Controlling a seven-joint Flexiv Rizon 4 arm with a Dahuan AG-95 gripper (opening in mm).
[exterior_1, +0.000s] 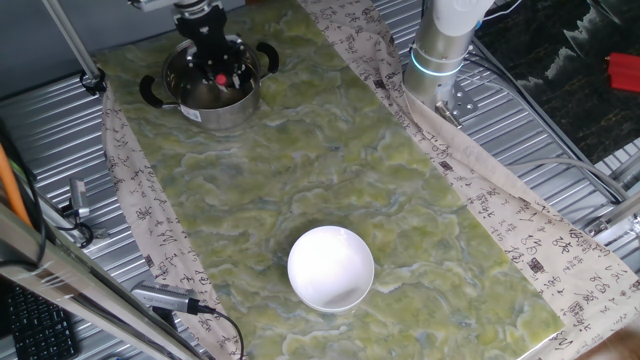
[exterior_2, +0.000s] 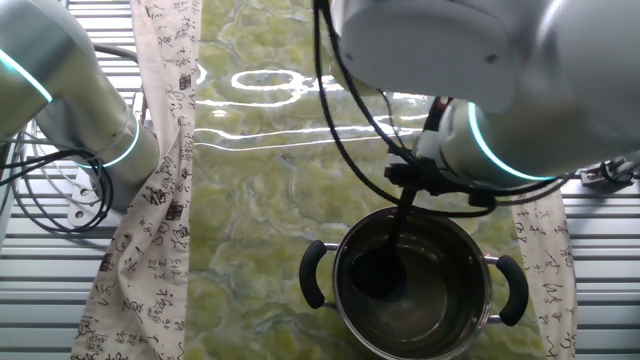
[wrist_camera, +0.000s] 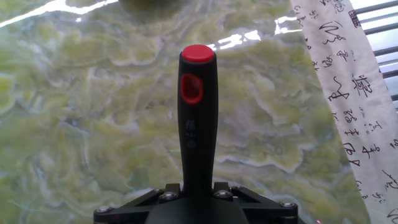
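A steel pot (exterior_1: 222, 117) with two black handles stands at the far end of the green marbled table. Above its opening is my gripper (exterior_1: 221, 76), shut on the black handle of a ladle. In the wrist view the ladle handle (wrist_camera: 199, 134), with its red end cap, rises between the fingers of the gripper. Exterior view 2 shows the dark ladle head (exterior_2: 379, 272) down inside the pot (exterior_2: 470, 330), toward one side; whether it touches the bottom I cannot tell. An empty-looking white bowl (exterior_1: 331, 268) sits at the near end of the table.
Bare table surface (exterior_1: 290, 165) lies between pot and bowl. A patterned cloth (exterior_1: 490, 190) runs along the table's sides. My own arm (exterior_1: 437, 65) stands beyond the right edge, and a small grey device (exterior_1: 165, 298) with a cable lies at the left edge.
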